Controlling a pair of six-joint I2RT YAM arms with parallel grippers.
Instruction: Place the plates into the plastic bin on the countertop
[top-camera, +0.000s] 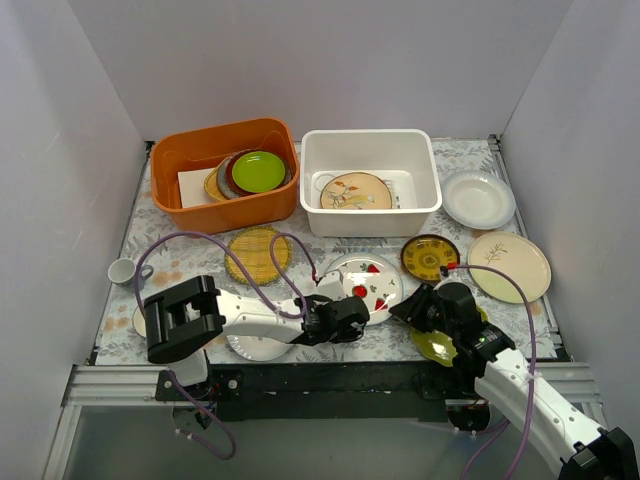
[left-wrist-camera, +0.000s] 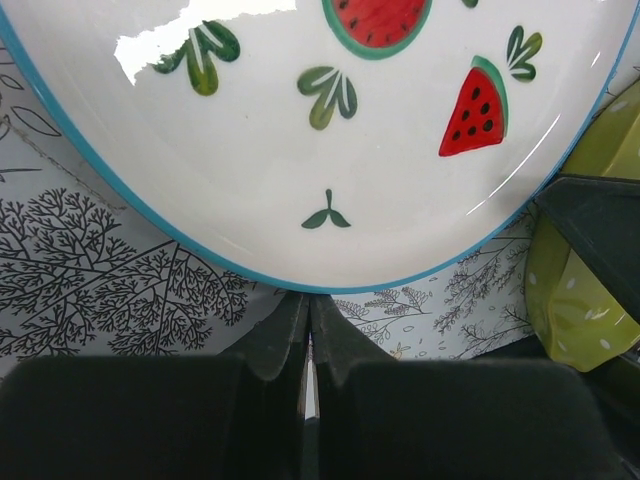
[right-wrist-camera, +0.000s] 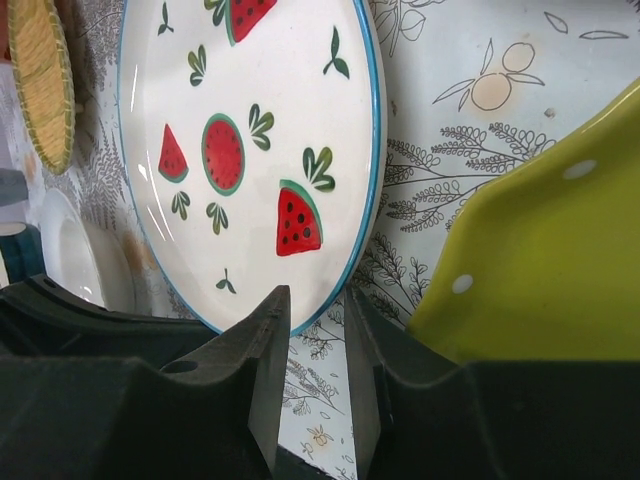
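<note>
The watermelon plate (top-camera: 352, 270), white with a blue rim, sits between my two arms. In the left wrist view my left gripper is shut with nothing between its fingers, its tips at the outside of the plate's near rim. My right gripper is open by a small gap, and the plate's rim passes at its fingertips. Right of the plate lie a yellow-brown plate (top-camera: 430, 257) and a green plate (top-camera: 432, 345), partly under the right arm. The white bin (top-camera: 370, 225) holds a beige plate (top-camera: 357, 192).
An orange bin (top-camera: 230, 213) with several plates stands back left. A yellow woven plate (top-camera: 258, 255), a white plate (top-camera: 258, 348) and a cup (top-camera: 122, 271) lie left. At right are a pale plate (top-camera: 478, 200) and a cream plate (top-camera: 510, 267).
</note>
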